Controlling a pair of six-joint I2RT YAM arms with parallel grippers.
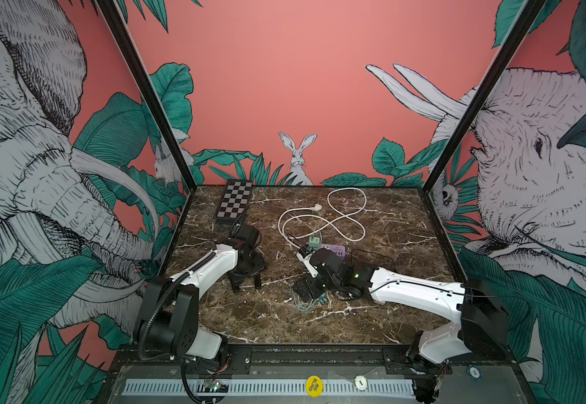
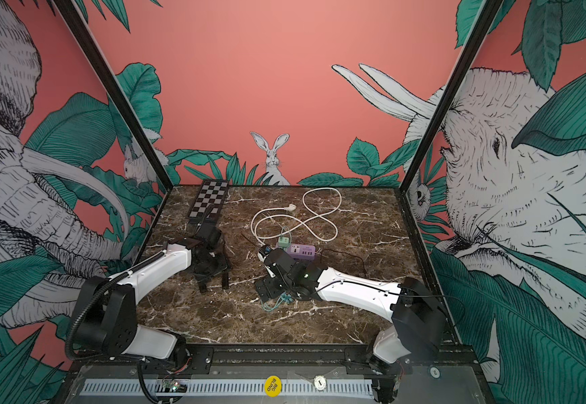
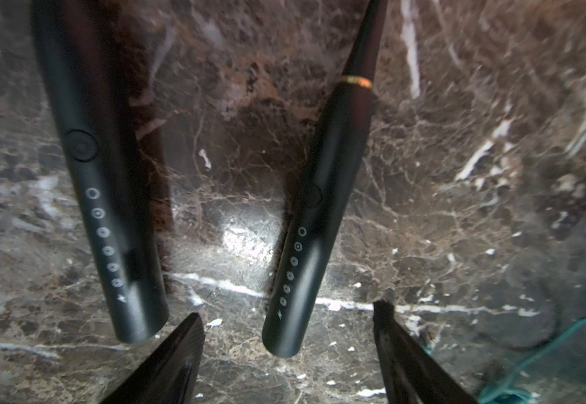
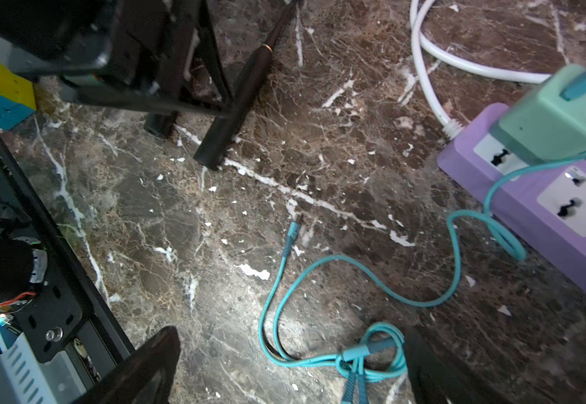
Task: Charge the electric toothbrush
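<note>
Two black electric toothbrush handles lie on the marble table below my left gripper: one with a tapered brush neck [image 3: 330,168] between and beyond its fingers, the other [image 3: 104,202] to the left. The left gripper is open, holding nothing. My right gripper hangs open over a teal charging cable [image 4: 393,296], whose small plug end [image 4: 293,232] lies loose on the table. The cable runs toward a mint charger [image 4: 542,121] seated on a purple power strip [image 4: 569,249].
A white cord [image 1: 350,239] loops across the back; a checkered board [image 1: 235,198] sits back left. A Rubik's cube [image 4: 0,91] is near the front edge. The front middle holds the teal cable.
</note>
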